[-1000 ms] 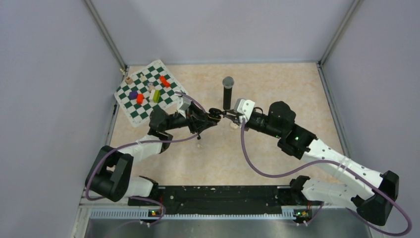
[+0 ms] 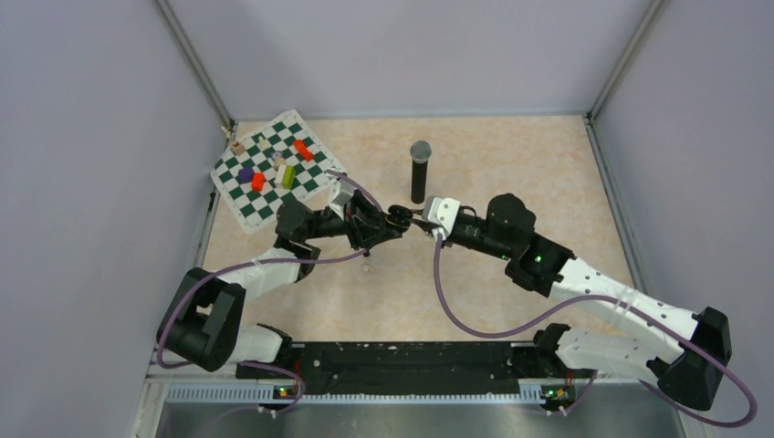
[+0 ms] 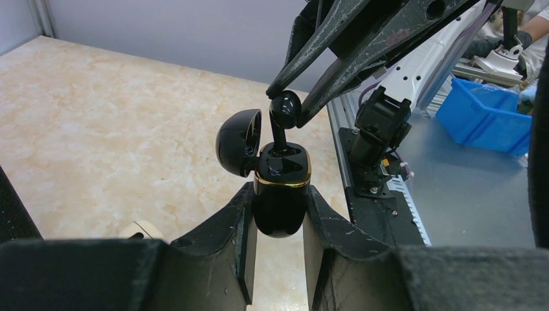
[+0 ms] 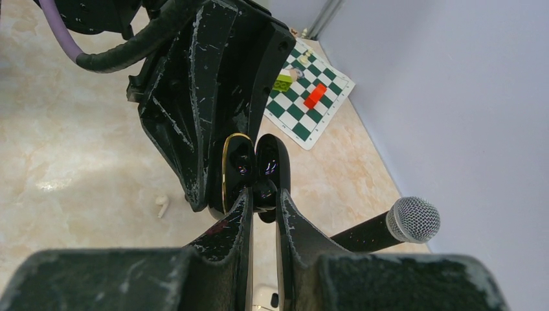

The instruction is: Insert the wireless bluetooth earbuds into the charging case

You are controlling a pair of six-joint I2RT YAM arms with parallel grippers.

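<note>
The black charging case [image 3: 280, 197] with a gold rim has its lid [image 3: 233, 139] open. My left gripper is shut on the case, seen from the top view [image 2: 385, 224] at the centre. My right gripper is shut on a black earbud [image 3: 285, 109], whose stem points down into the top of the case in the left wrist view. Whether it is seated cannot be told. In the right wrist view the case partly surrounds the earbud.
A microphone [image 2: 420, 178] stands behind the grippers. A chessboard with coloured blocks [image 2: 245, 203] lies back left. A small white earbud [image 4: 162, 206] lies on the table. The right side of the table [image 2: 566, 164] is clear.
Since about a second ago my right gripper has moved slightly left and toward the front of the table, and the case shifted slightly with it.
</note>
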